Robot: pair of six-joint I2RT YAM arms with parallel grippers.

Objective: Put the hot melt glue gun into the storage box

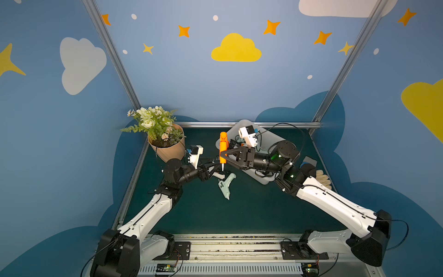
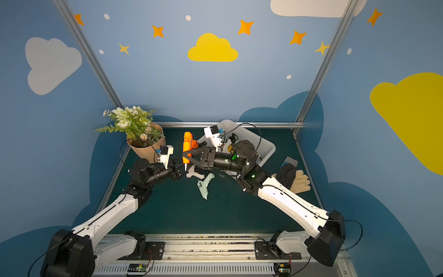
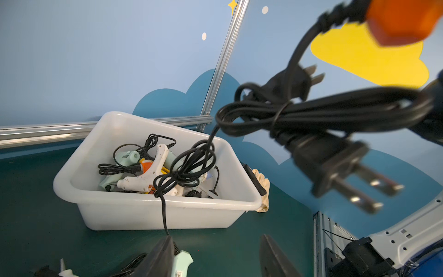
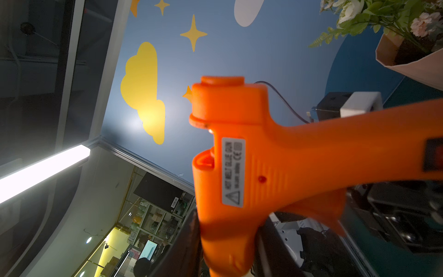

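My right gripper (image 1: pixel 224 158) is shut on an orange hot melt glue gun (image 1: pixel 223 143), held up left of the storage box. In the right wrist view the orange gun (image 4: pixel 235 184) fills the middle, its nozzle end between the fingers. My left gripper stands open, nothing between its fingers; the bundled black cord and plug (image 3: pixel 323 147) hang above and to the right of it. On the mat lie a mint glue gun (image 1: pixel 225 186) and a white one (image 2: pixel 194 173) partly hidden by the left arm. The grey-white storage box (image 3: pixel 175 214) holds several glue guns and cords.
A potted plant (image 1: pixel 167 150) stands at the back left. Work gloves (image 2: pixel 300 182) lie right of the box. One black cord (image 3: pixel 162 210) runs from the orange gun's bundled cord down to the mint gun. The front of the mat is clear.
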